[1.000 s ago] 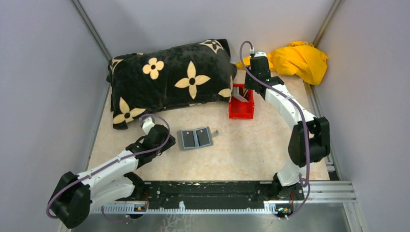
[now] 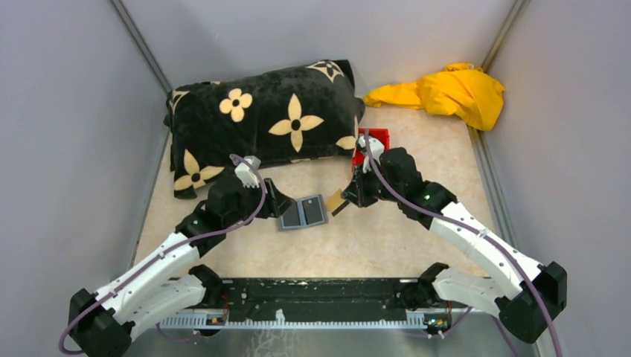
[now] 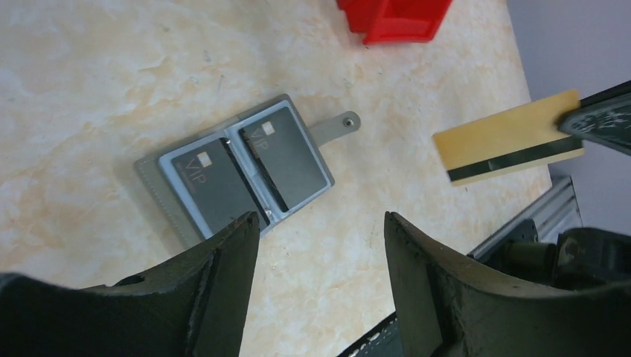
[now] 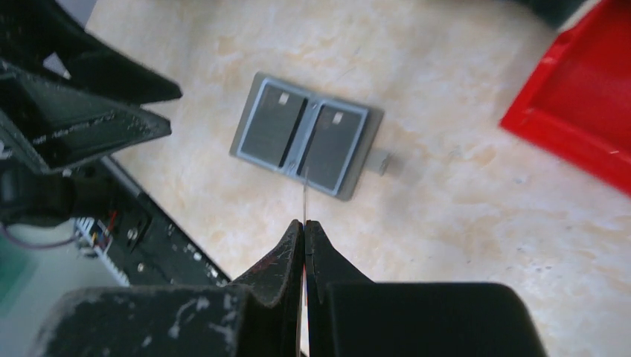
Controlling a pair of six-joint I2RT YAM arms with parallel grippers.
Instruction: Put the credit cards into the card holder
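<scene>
Lying spread on the table is the grey card holder (image 2: 303,213), a dark VIP card showing in each of its two halves and its strap (image 3: 336,128) sticking out to one side. A gold card (image 3: 506,138) with a black stripe is pinched in my right gripper (image 2: 348,195), held above the table to the right of the holder. In the right wrist view that card (image 4: 304,193) is seen edge-on as a thin line between the fingers. My left gripper stands open over the holder's left side, with nothing between its fingers.
A red box (image 2: 382,137) stands at the back, partly hidden by my right arm. A black patterned pillow (image 2: 275,119) and a yellow cloth (image 2: 454,97) lie along the back wall. The table front (image 2: 312,256) is clear.
My right gripper has come from the red box leftward and forward towards the holder, carrying the gold card. The left gripper has moved right, close to the holder. The holder has stayed put.
</scene>
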